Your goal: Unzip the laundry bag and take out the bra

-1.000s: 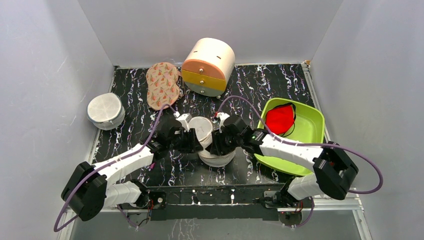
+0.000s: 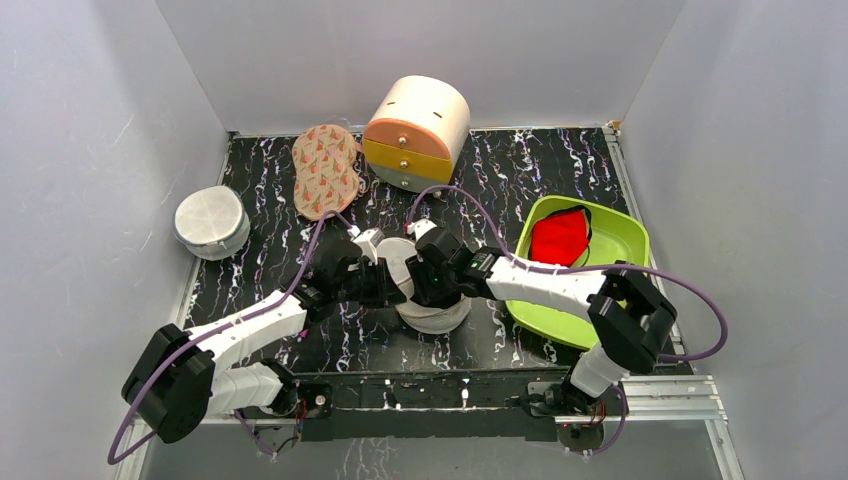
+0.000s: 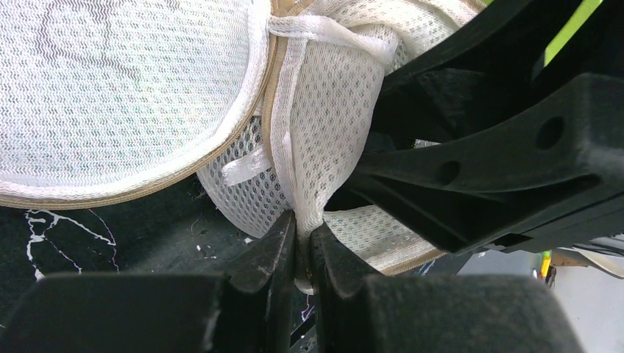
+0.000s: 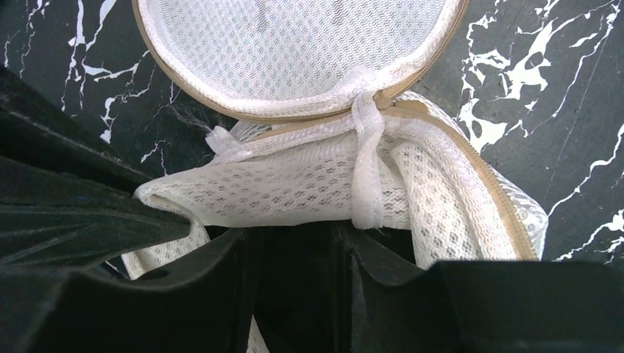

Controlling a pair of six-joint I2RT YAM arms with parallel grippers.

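The white mesh laundry bag (image 2: 432, 319) stands on the dark marbled table, its round lid (image 4: 294, 51) folded back and its tan zipper parted. My left gripper is shut on the bag's folded mesh rim (image 3: 324, 125). At the bag's mouth, my right gripper has its fingers part open, pointing into it. Black material (image 4: 298, 276), likely the bra, shows between those fingers; whether they touch it cannot be told. From above, the right gripper covers most of the opening.
A green tray (image 2: 625, 235) with a red item (image 2: 558, 238) lies at the right. Behind stand a small drawer chest (image 2: 420, 115) and a patterned mat (image 2: 325, 175). Another round white bag (image 2: 211, 218) sits far left. The two grippers are very close together.
My right gripper moved left over the opening. The left arm has kept its place on the rim.
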